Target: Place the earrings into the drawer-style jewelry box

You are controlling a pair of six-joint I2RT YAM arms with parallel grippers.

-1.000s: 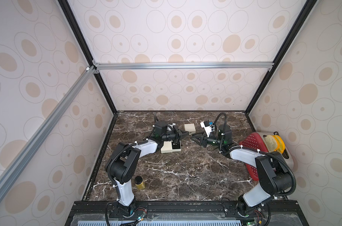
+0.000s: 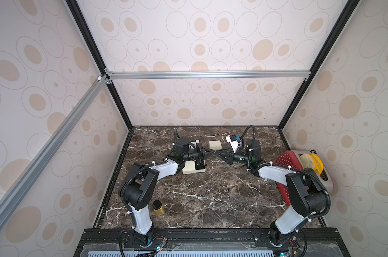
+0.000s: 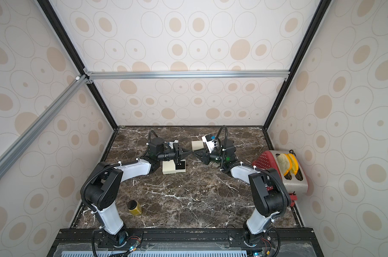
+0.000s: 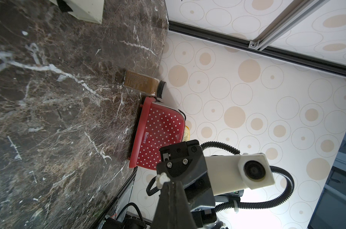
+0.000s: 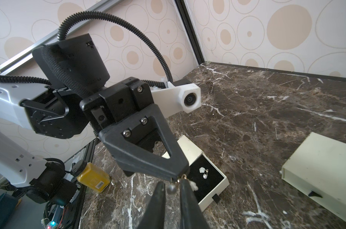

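My left gripper is shut, with a small pearl-and-flower earring (image 5: 188, 183) at its tips, above the open drawer. My right gripper faces it tip to tip, part open, its fingers around the dangling earring's position; whether they touch it is unclear. The cream jewelry box (image 2: 189, 169) has its black-lined drawer (image 5: 207, 183) out, with an earring (image 5: 204, 172) lying on the lining. A second cream box (image 5: 321, 168) stands to the right of it in the right wrist view.
A yellow-labelled jar (image 2: 159, 208) stands at front left. A red dotted toaster (image 4: 157, 129) with yellow slices in its top stands at the right wall, near a brown jar (image 4: 140, 82). The front middle of the marble table is clear.
My right gripper has moved slightly left, closer to the tips of my left gripper. The left arm has not moved.
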